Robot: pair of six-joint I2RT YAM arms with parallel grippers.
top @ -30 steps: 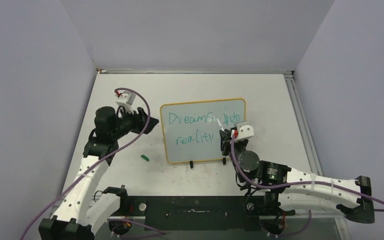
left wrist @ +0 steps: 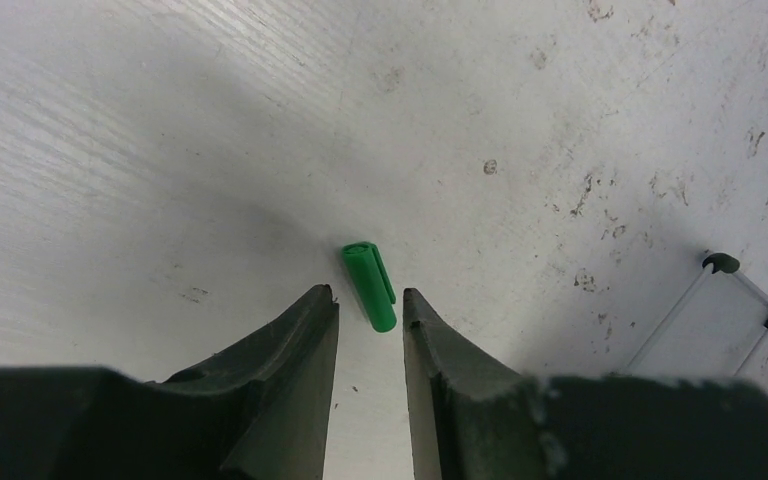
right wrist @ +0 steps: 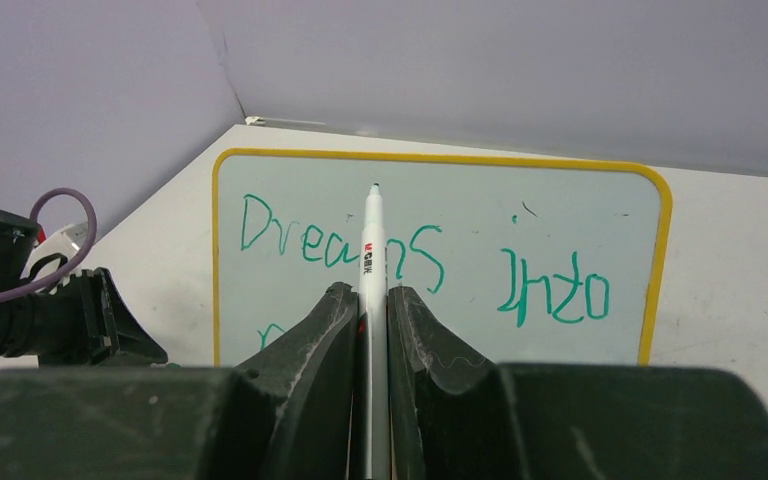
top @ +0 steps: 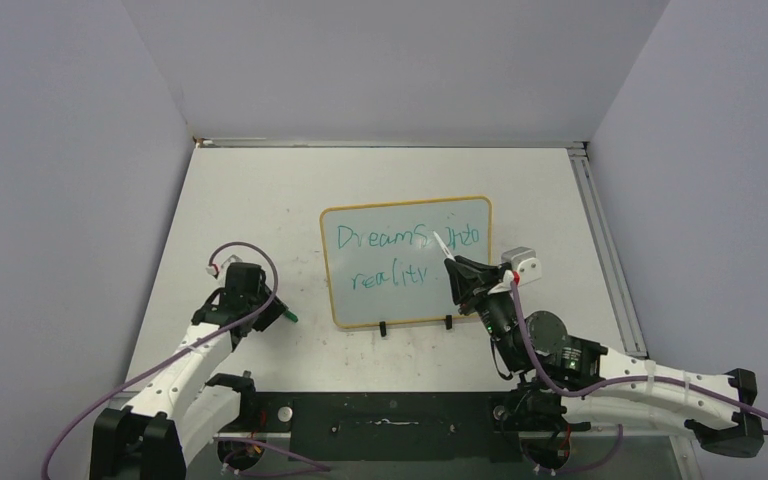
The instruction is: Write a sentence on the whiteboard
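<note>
A whiteboard (top: 410, 305) with a yellow frame lies mid-table, carrying "Dreams into reality" in green writing. My right gripper is shut on a white marker (right wrist: 373, 235), whose uncapped tip points up and away from me. In the top view that marker hangs over the board's right part. The green cap (left wrist: 370, 285) lies on the table left of the board. My left gripper is part open above it; in the left wrist view the cap's near end shows between the fingertips, with a gap to each finger. They do not touch it.
Two black feet (top: 383, 329) stick out from the board's lower edge. Purple cables run along both arms. The white table (top: 260, 185) is bare behind the board and to its right.
My left gripper has come down and toward the near side, from beside the board to the green cap. The right gripper has shifted slightly right with the marker.
</note>
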